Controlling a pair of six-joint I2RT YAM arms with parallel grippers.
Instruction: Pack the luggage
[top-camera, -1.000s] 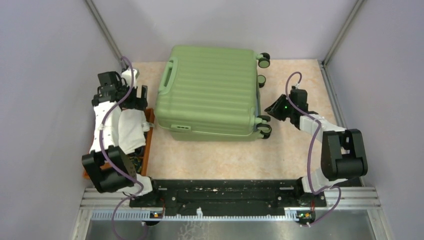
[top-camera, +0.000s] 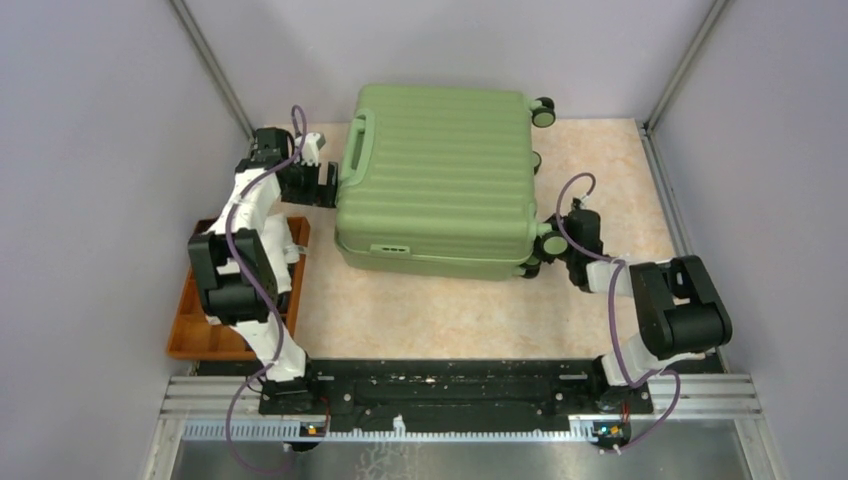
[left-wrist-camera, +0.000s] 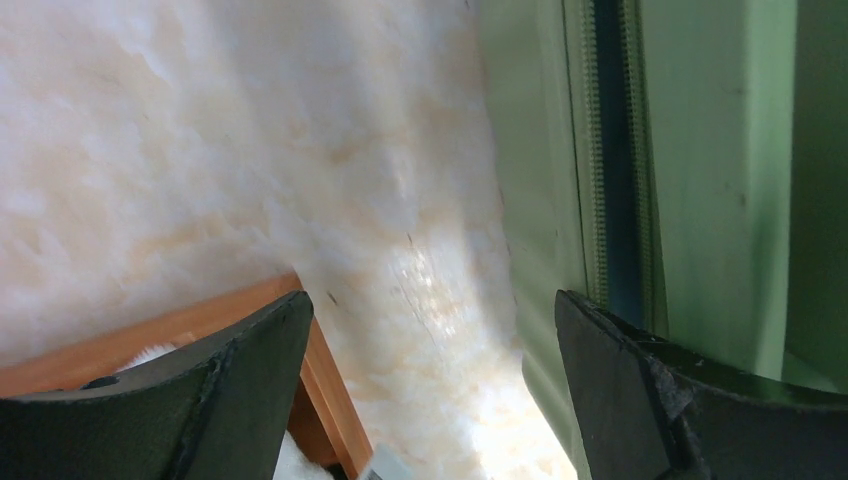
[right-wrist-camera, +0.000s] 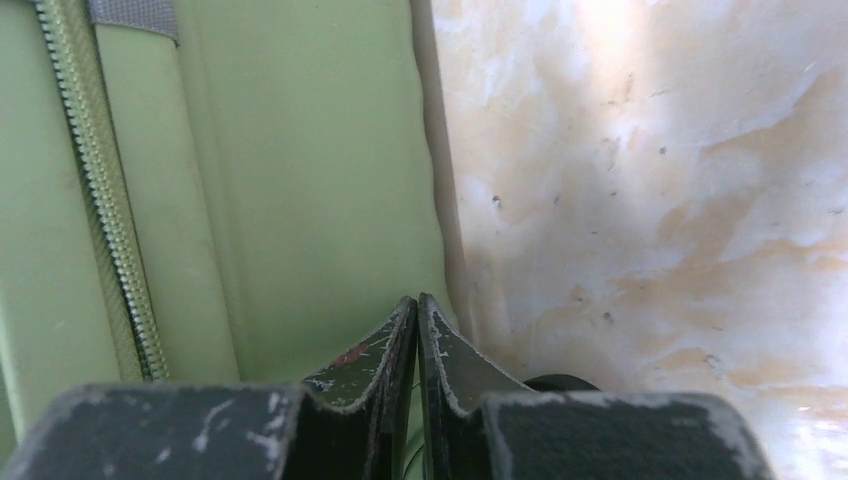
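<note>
A green hard-shell suitcase (top-camera: 435, 175) lies closed across the middle of the table in the top view, wheels on the right. My left gripper (top-camera: 318, 187) stands open against its left end; in the left wrist view the zipper (left-wrist-camera: 628, 160) runs past the right finger. My right gripper (top-camera: 558, 240) is at the lower-right wheel corner. In the right wrist view its fingertips meet at the green case's edge, beside a zipper (right-wrist-camera: 105, 190); what is held between them is unclear.
A wooden tray (top-camera: 185, 330) holding white cloth lies at the left, under my left arm. The table (top-camera: 430, 320) is bare in front of the suitcase and at the far right. Walls bound the back and sides.
The suitcase has moved right and slightly toward the back. The left gripper moved right with its end. The right gripper moved down and left onto the wheel corner.
</note>
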